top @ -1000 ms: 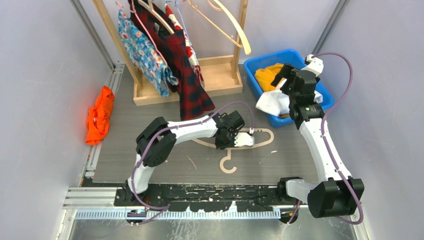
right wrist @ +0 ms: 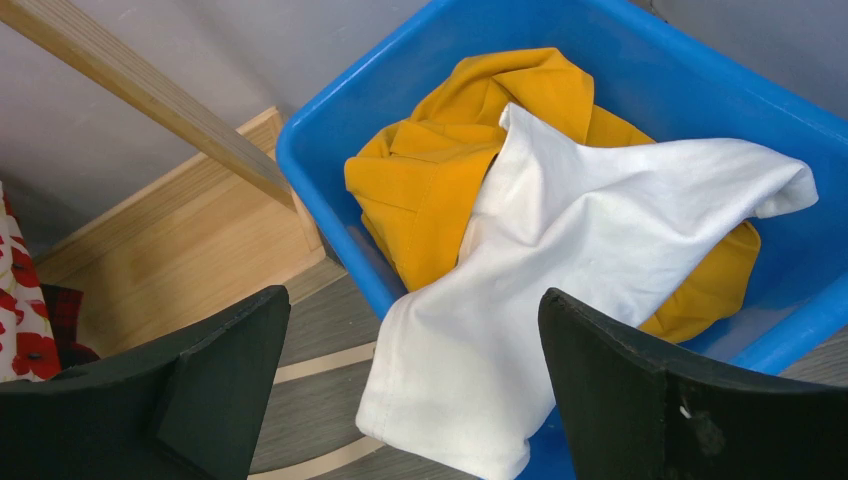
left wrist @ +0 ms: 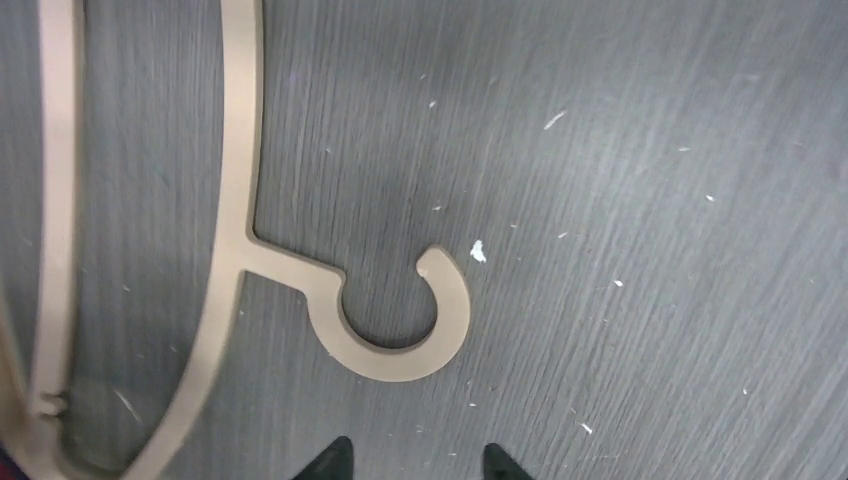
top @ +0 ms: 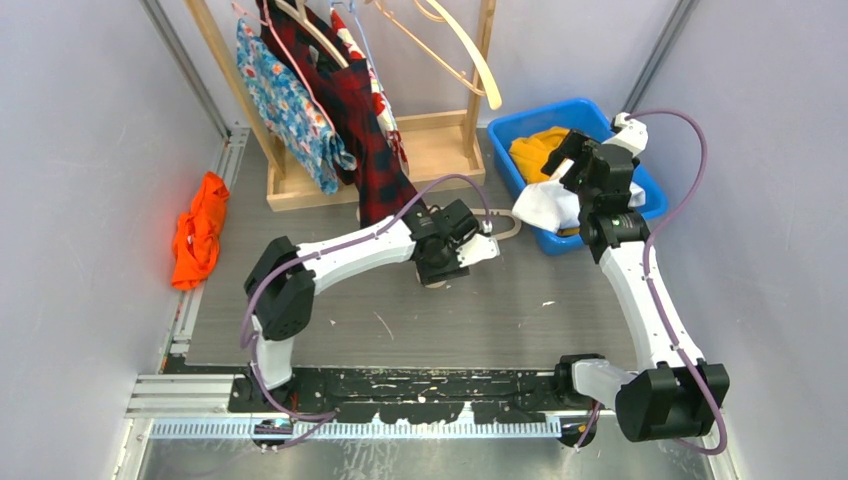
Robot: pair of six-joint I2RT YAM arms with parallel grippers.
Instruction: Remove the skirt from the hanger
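Note:
A beige hanger point(left wrist: 235, 200) lies flat on the grey floor, no cloth on the part in view. My left gripper hangs over it, fingertips apart at the frame's bottom edge, nothing seen between them; in the top view its body hides much of the hanger. Garments hang on the wooden rack at the back left: a blue floral one point(top: 280, 100), red-and-black plaid point(top: 370, 150) and white with red flowers point(right wrist: 22, 310); which is the skirt, I cannot tell. My right gripper is open and empty above the blue bin point(right wrist: 340, 240).
The bin holds yellow cloth point(right wrist: 420, 180) and white cloth point(right wrist: 600, 240). An orange cloth point(top: 197, 235) lies by the left wall. The wooden rack point(top: 450, 145) stands at the back left, the blue bin at the back right. Floor is clear at the front centre.
My left arm has moved back towards the rack and slightly left, and the hanger lies farther back and left than a second ago. The right arm has stayed put.

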